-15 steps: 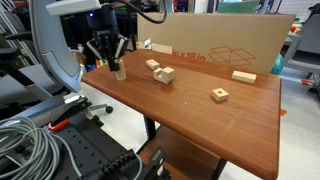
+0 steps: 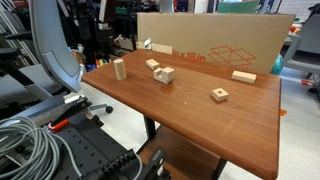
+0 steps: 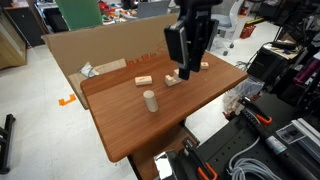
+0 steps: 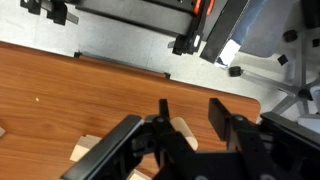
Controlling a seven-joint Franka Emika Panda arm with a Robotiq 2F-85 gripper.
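A small pale wooden cylinder [image 2: 120, 69] stands upright on the brown table [image 2: 195, 120], near its left end in exterior view 1. In exterior view 2 the same cylinder [image 3: 151, 101] stands alone with bare wood around it. My gripper is open, its dark fingers apart with nothing held. From the wrist camera, the top of the cylinder [image 4: 183, 130] shows below, in line with the gap between the fingers. The exterior views show the arm raised clear of it, and exterior view 1 cuts off part of the gripper.
Pale wooden blocks [image 2: 165, 74] lie near mid-table, with a flat block [image 2: 219, 95] and another block [image 2: 244, 77] farther right. A cardboard panel [image 2: 215, 40] stands along the back edge. The table's right front is clear. Coiled cable [image 2: 30, 150] lies by the base.
The gripper was down around the cylinder a second ago; it has risen and drawn away toward the upper left. The cylinder stays standing at about the same place.
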